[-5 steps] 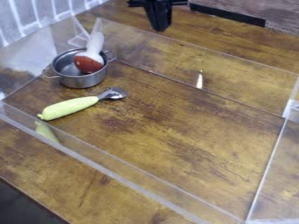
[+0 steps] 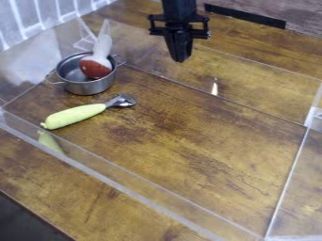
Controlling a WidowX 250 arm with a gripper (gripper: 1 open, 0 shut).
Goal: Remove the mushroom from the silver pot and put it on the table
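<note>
The silver pot (image 2: 86,87) stands at the left side of the table, near the back corner of the clear-walled area. In it is the mushroom, its reddish-brown cap (image 2: 94,68) down inside and its pale stem (image 2: 104,42) tilting up past the rim. My black gripper (image 2: 180,58) hangs near the top middle, above the wooden table (image 2: 189,151), to the right of the pot and apart from it. Its fingers point down and look dark and merged, so their opening is not clear from here. I can make out nothing held.
In front of the pot lies a utensil (image 2: 78,115) with a pale green handle and metal end. Clear walls (image 2: 132,188) border the work area. A small white pointed mark or object (image 2: 216,88) shows at the back right. The table's middle and right are bare.
My gripper has come down from the top edge into fuller view and slightly to the right. The pot, mushroom and utensil have stayed put.
</note>
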